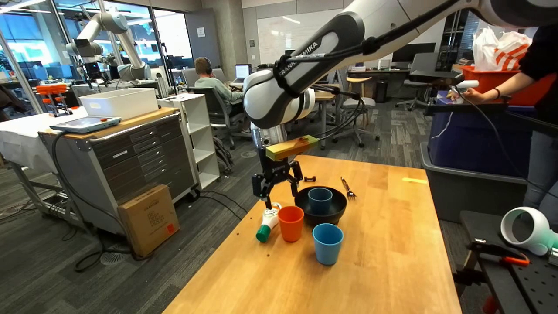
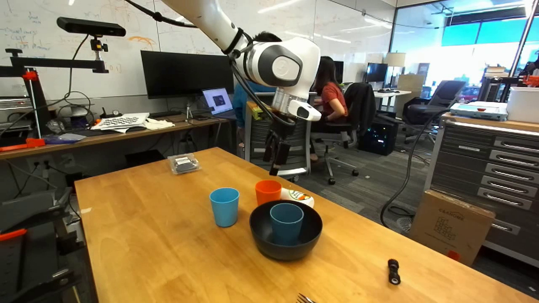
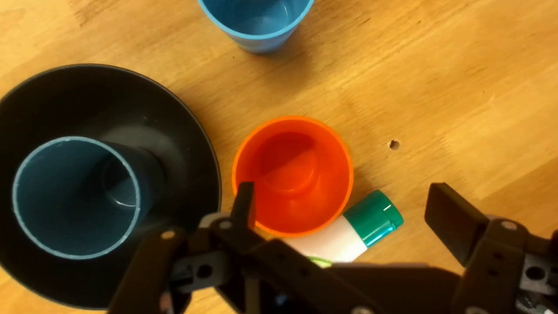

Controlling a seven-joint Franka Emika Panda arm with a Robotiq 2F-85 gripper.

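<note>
My gripper (image 1: 283, 191) is open and empty, hanging above the bottle's far end near the table edge. Below it lies a white bottle (image 1: 269, 216) with a green cap (image 3: 374, 218); in the wrist view my fingers cover much of its body. Right beside the bottle stands an orange cup (image 3: 291, 175), upright and empty. A dark blue cup (image 2: 286, 222) stands upright inside a black bowl (image 2: 262, 240). The light blue cup (image 2: 224, 208) is upright on the table, apart from the bowl.
A fork (image 1: 347, 188) and a small black object (image 2: 393, 272) lie beyond the bowl in exterior view 1. A clear packet (image 2: 184, 163) sits at the table's other end. The wooden table (image 1: 387, 235) has wide bare areas.
</note>
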